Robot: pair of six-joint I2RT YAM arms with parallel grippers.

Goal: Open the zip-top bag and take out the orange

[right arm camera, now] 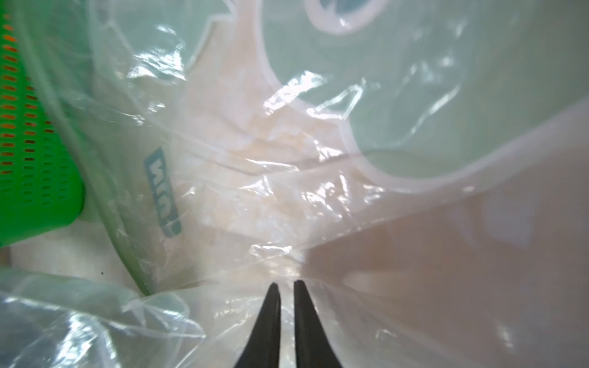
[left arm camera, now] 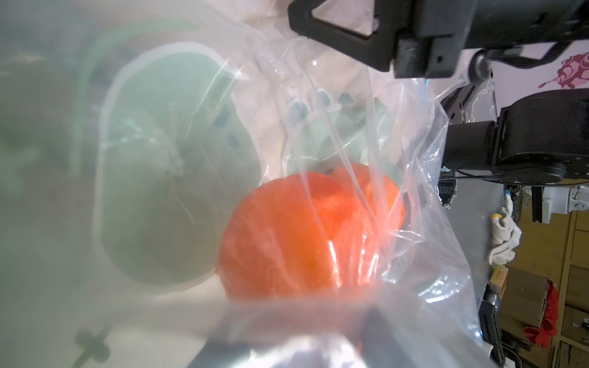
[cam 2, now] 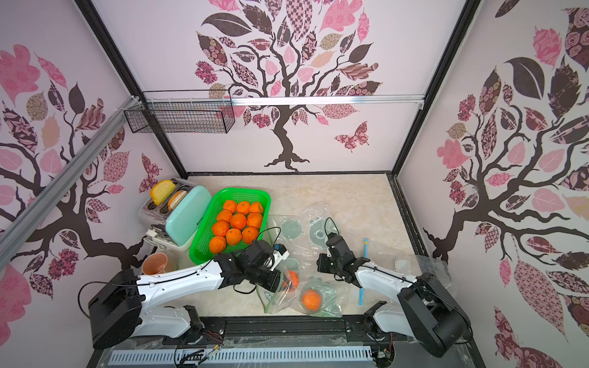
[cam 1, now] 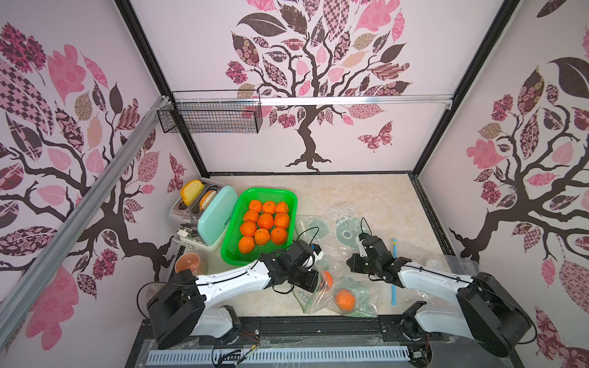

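Observation:
A clear bag with green print lies at the front middle; an orange is inside, and another orange shape shows through crumpled plastic in the left wrist view. My left gripper is at the bag's left part, its fingers mostly hidden by plastic, so their state is unclear. My right gripper hangs over the bag's upper edge, its two dark fingertips a narrow gap apart; whether plastic is between them is unclear.
A green basket of oranges stands at back left, beside a pale container and a pink cup. More empty bags lie behind the grippers. A blue stick lies at right. The back right table is clear.

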